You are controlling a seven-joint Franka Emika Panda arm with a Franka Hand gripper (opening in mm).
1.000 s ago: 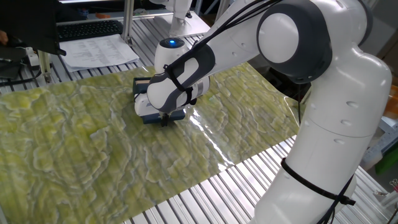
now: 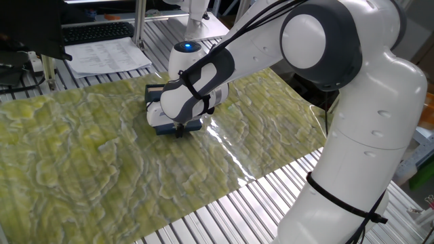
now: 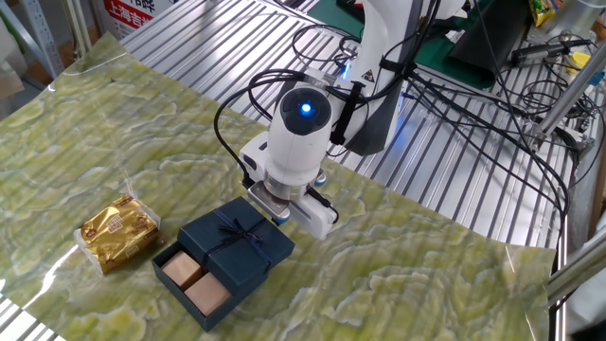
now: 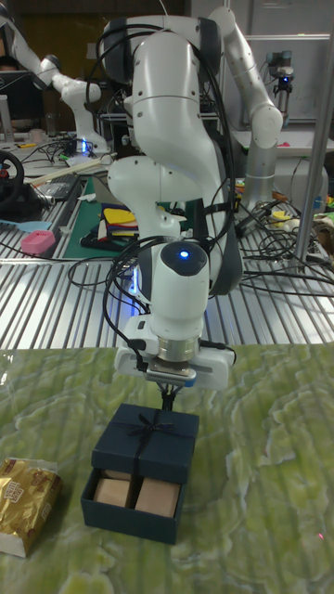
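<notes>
A dark blue gift box (image 3: 210, 320) rests on the marbled green sheet, with its matching lid (image 3: 210, 230) partly over it. A dark ribbon bow tops the lid. The uncovered end of the box shows two tan blocks, a left block (image 4: 112, 491) and a right block (image 4: 157, 496). My gripper (image 4: 169, 399) points down at the lid's far edge, on the robot's side. Its dark fingers look close together, but whether they pinch the lid's edge is hidden. In exterior view 1 the arm covers much of the box, and one dark finger (image 2: 180, 130) shows against its side.
A gold foil package (image 3: 119, 234) lies beside the box, apart from it. The green sheet (image 3: 426, 284) is clear on the box's other side. Papers (image 2: 108, 55) and a keyboard (image 2: 93, 32) lie beyond the sheet. Loose cables hang around the arm.
</notes>
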